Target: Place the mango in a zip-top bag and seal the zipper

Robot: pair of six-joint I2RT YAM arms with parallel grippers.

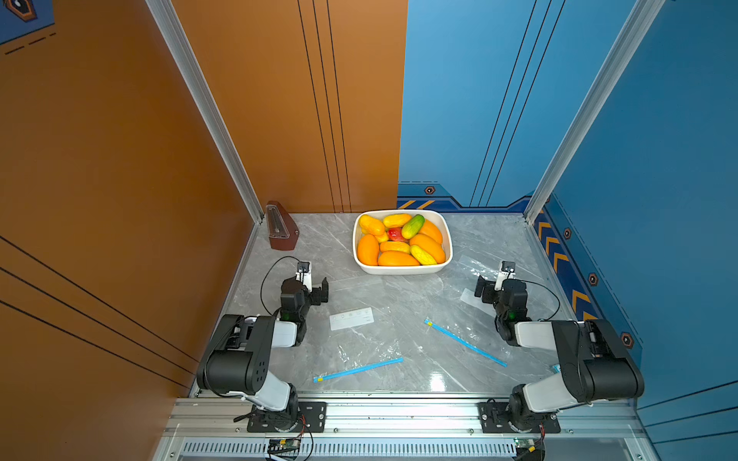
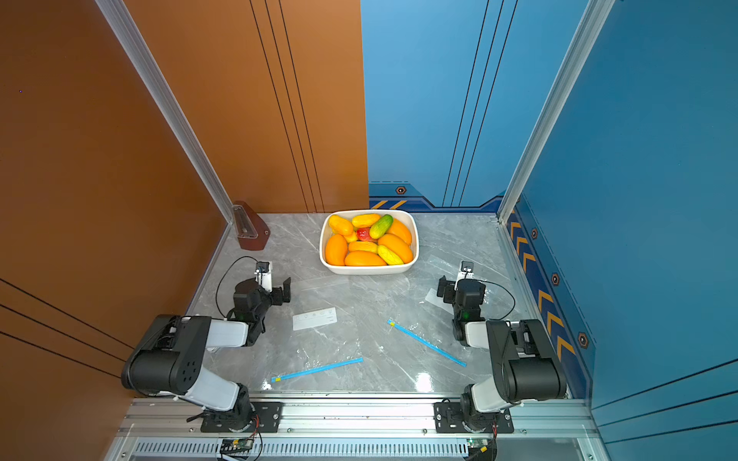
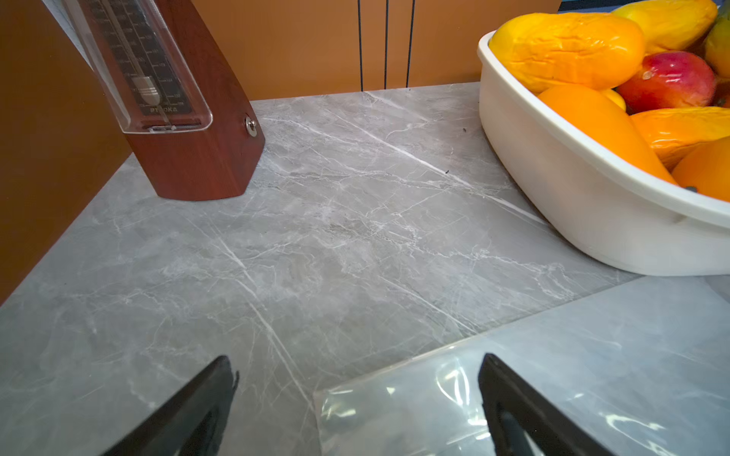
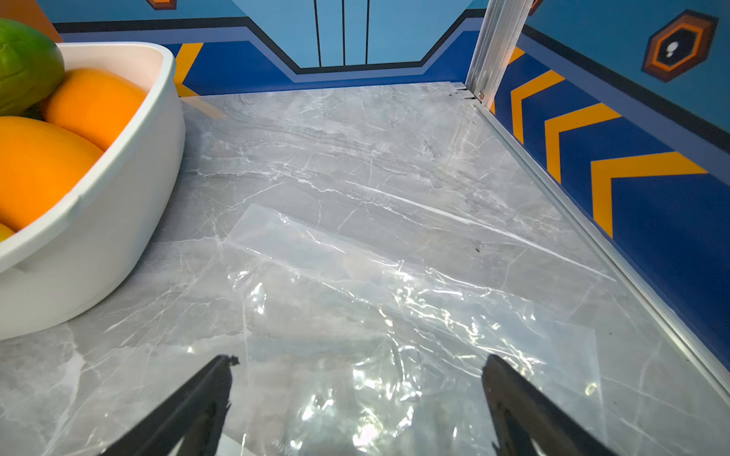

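Observation:
Several orange-yellow mangoes (image 1: 397,259) fill the white tub at the back middle of the table. Two clear zip bags lie flat on the table. One has its blue zipper strip (image 1: 361,369) at the front left and a white label (image 1: 351,319); the other has its blue strip (image 1: 465,342) slanting at the front right. My left gripper is open over the edge of the left bag's clear film (image 3: 410,402). Likewise open, my right gripper hangs over the right bag's crinkled film (image 4: 395,326). Nothing is between either pair of fingers.
The white tub (image 2: 326,261) also holds a green fruit (image 2: 381,226) and a red fruit (image 3: 669,82). A dark red metronome (image 1: 282,226) stands in the back left corner. Bare table (image 4: 426,144) shows right of the tub, by the side wall.

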